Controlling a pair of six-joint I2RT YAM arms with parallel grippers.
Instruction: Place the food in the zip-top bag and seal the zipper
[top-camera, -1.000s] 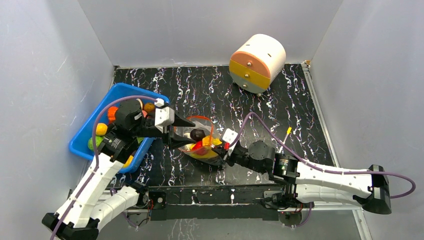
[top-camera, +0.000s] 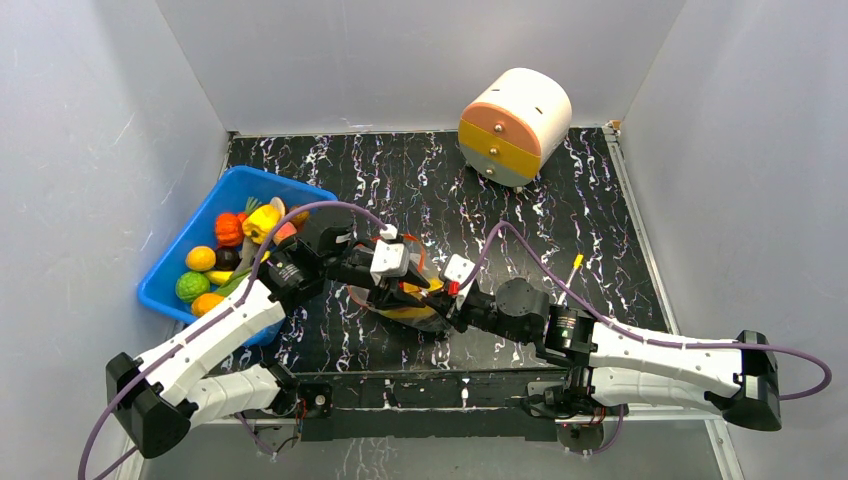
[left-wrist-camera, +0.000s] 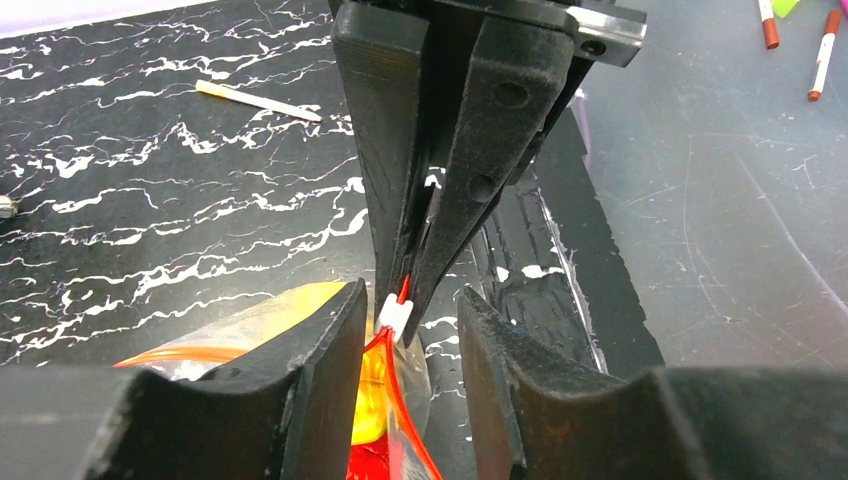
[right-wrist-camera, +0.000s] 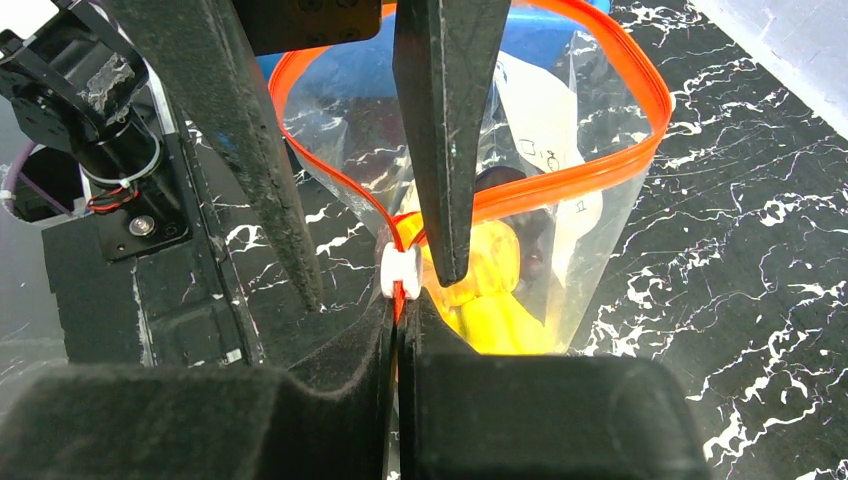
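The clear zip top bag (right-wrist-camera: 610, 250) stands with its orange-trimmed mouth gaping, yellow food (right-wrist-camera: 490, 300) and other items inside. A white slider (right-wrist-camera: 400, 272) sits at the near end of the orange zipper. Just beyond it, my right gripper is shut on the zipper's end strip. My left gripper is part open, its fingers (left-wrist-camera: 335, 370) on either side of the slider with gaps showing. From above, both grippers meet over the bag (top-camera: 432, 322) and hide much of it.
A blue bin (top-camera: 165, 280) of toy food lies at the left. Behind, to the right, is a cylindrical drawer box (top-camera: 540, 110). A yellow-tipped marker (top-camera: 573, 272) rests right of the bag. The table's back middle is clear.
My left gripper has travelled right, from the bag's left side across its mouth to the zipper end. The right arm has stayed still, holding the bag's edge.
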